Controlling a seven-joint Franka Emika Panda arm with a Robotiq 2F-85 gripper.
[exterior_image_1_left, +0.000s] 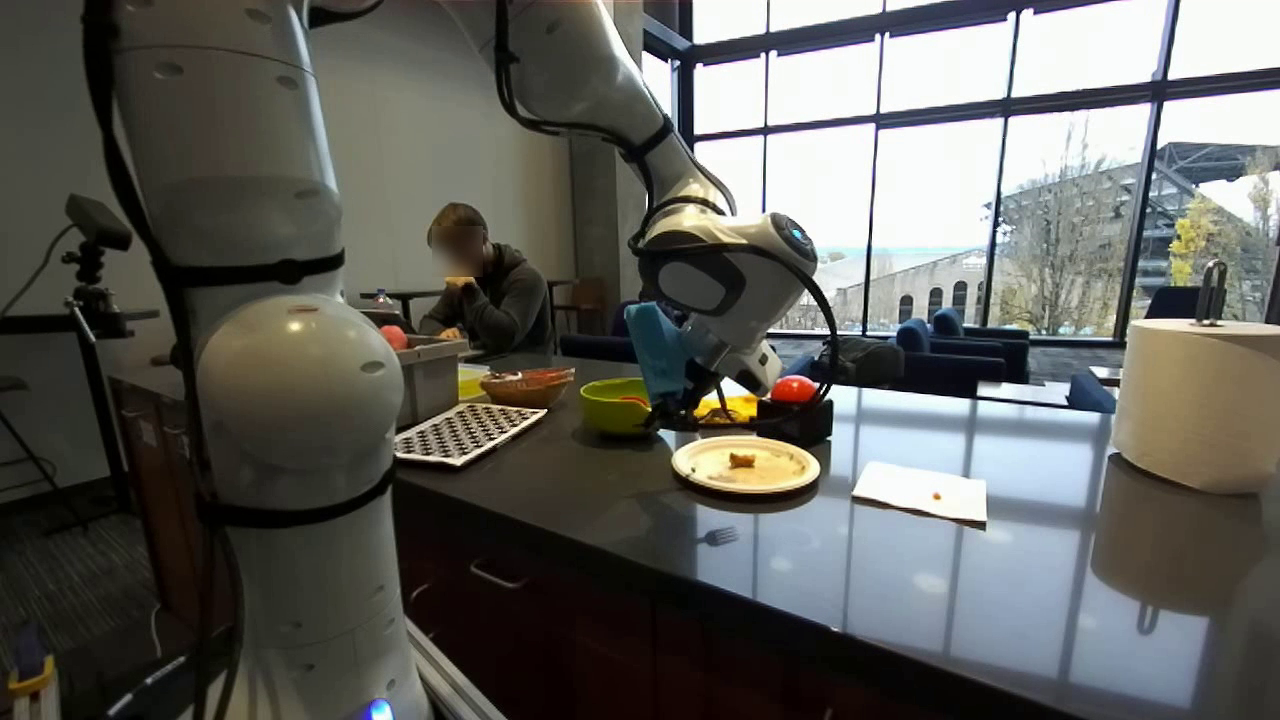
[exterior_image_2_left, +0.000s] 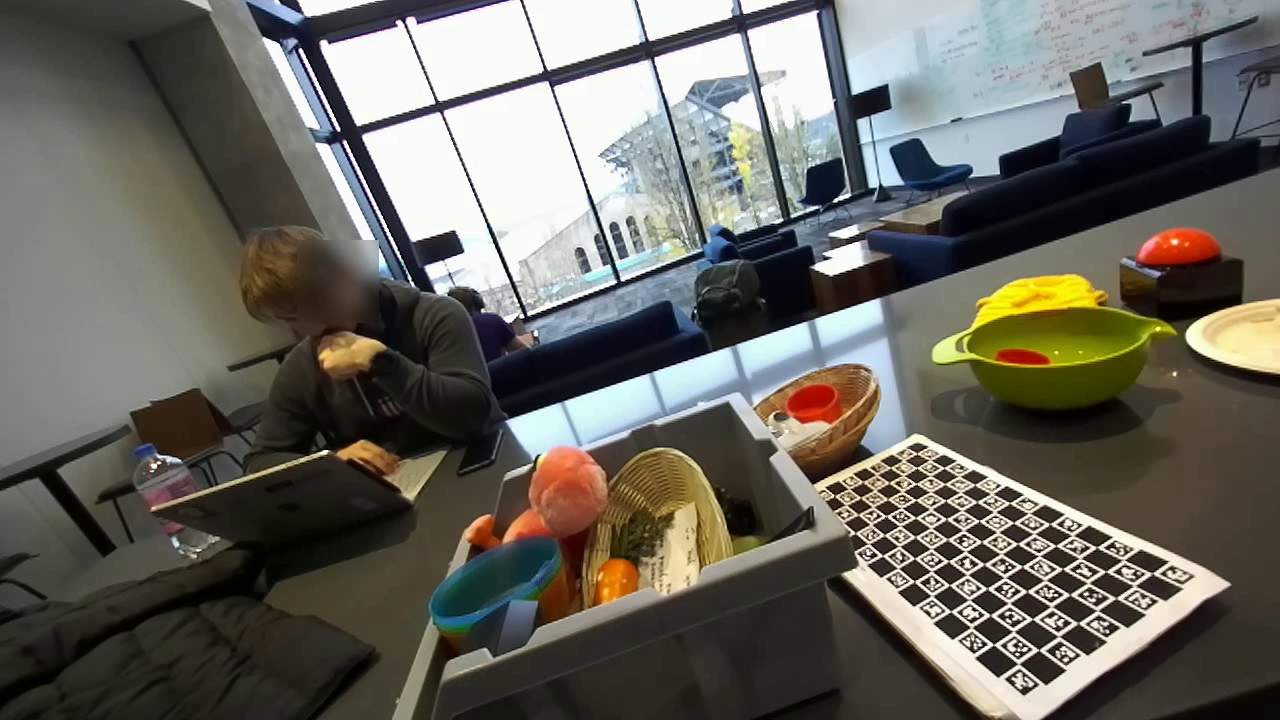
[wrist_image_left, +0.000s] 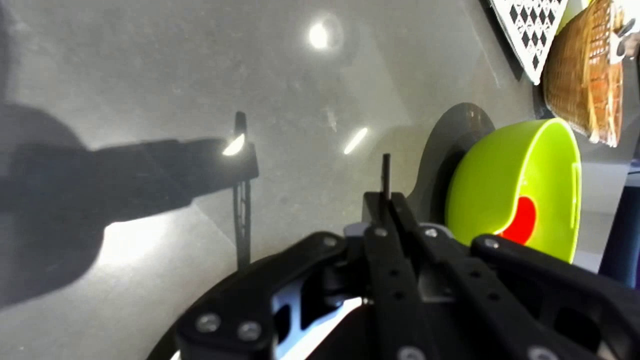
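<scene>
My gripper is shut, with a thin dark rod (wrist_image_left: 385, 171) sticking out past its fingertips; too little of it shows to name it. In the wrist view it hangs above the bare counter, left of the green bowl (wrist_image_left: 486, 180), which has something red inside. From exterior view 1, the gripper (exterior_image_1_left: 672, 416) appears in front of that bowl's right side, behind the white plate (exterior_image_1_left: 708, 480), on which a small brown piece (exterior_image_1_left: 741, 460) lies. A fork shape (exterior_image_1_left: 720, 536) shows on the counter before the plate; whether it is a reflection, I cannot tell.
A napkin (exterior_image_1_left: 920, 492) and a paper towel roll (exterior_image_1_left: 1200, 402) stand to the right. Behind are a red button (exterior_image_1_left: 793, 389) and a yellow cloth (exterior_image_2_left: 1041, 295). Left lie the checkered board (exterior_image_1_left: 469, 433), a basket (exterior_image_2_left: 866, 408) and a grey bin (exterior_image_2_left: 648, 636). The front counter is mostly clear.
</scene>
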